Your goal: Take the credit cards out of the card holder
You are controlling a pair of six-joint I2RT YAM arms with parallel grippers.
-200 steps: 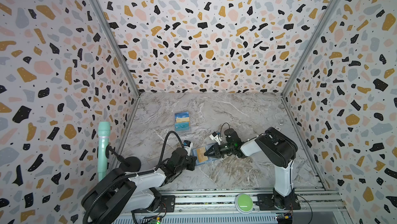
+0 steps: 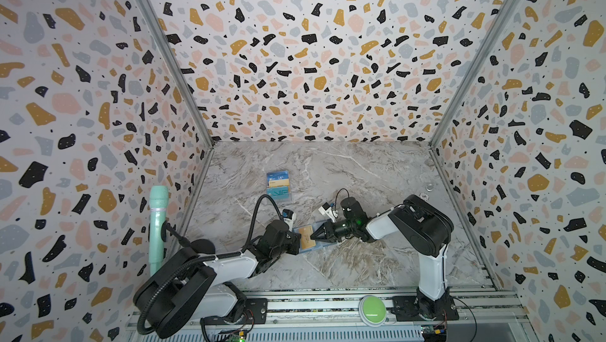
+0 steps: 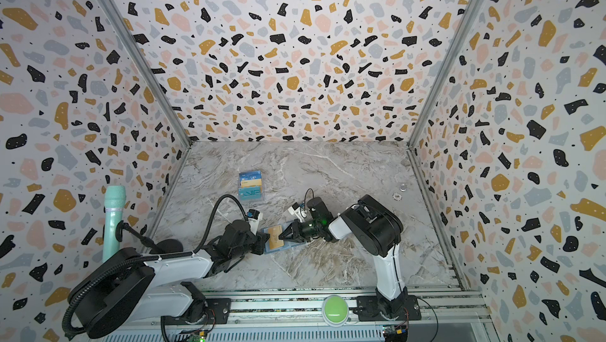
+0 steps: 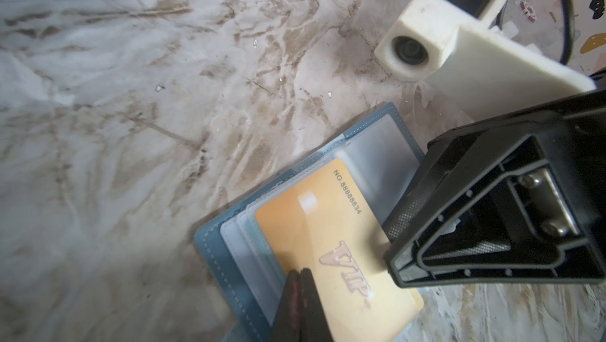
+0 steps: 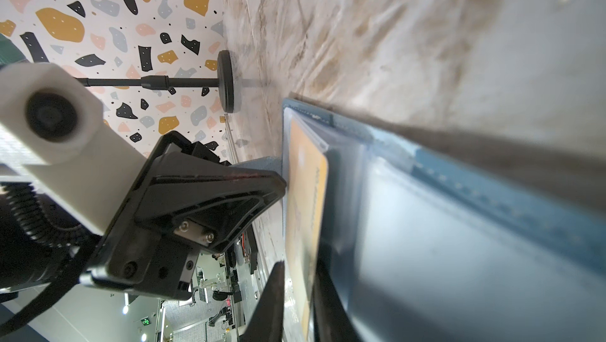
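Observation:
The blue card holder (image 4: 217,241) lies spread open on the table, with clear sleeves. An orange VIP card (image 4: 341,247) shows on one side of it. My left gripper is shut, its tips over the card's left border; nothing shows between its fingers. From the other side comes my right gripper, partly open. In the right wrist view its two fingers (image 5: 272,301) stand apart, with the long edge of the same card (image 5: 306,184) running between them. Whether they touch the card cannot be told.
A clear tray (image 2: 277,185) with blue and yellow cards stands behind the left gripper. A round black stand base (image 2: 202,247) is at the left. Small round items (image 2: 429,187) lie far right. The table's back and middle are free.
My left gripper has moved slightly toward the back, still at the edge of the card. The right arm has shifted only slightly. The card holder looks unmoved.

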